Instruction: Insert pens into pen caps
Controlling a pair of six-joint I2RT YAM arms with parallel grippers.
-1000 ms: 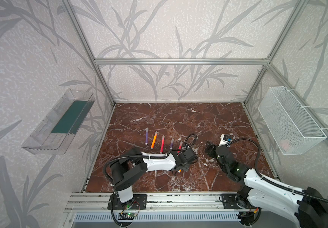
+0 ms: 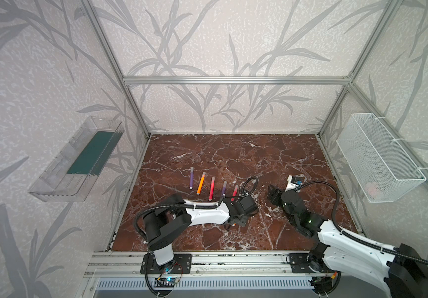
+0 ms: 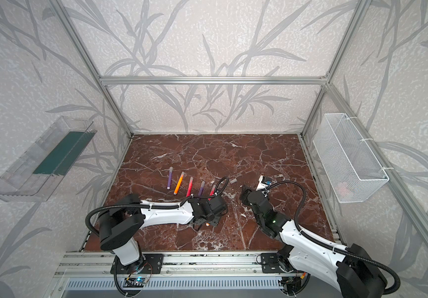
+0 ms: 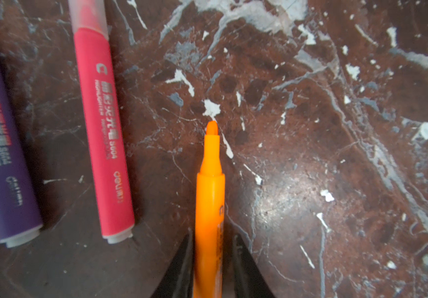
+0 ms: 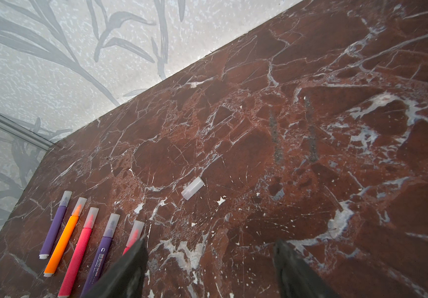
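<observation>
An uncapped orange pen lies on the marble table, tip forward; my left gripper is low over it, shut on its barrel. A loose translucent cap lies alone toward the middle. Beside the orange pen lie capped pens: a pink one and a purple one. Further left in the right wrist view are a purple, an orange and a red pen, all capped. My right gripper is open with nothing between its fingers, above the table right of the left one.
The back of the table is clear. A clear tray hangs on the left wall and a white mesh basket on the right wall. My left arm covers part of the front left.
The left wrist and its cable have shifted slightly in the top left view. The right arm has not visibly moved.
</observation>
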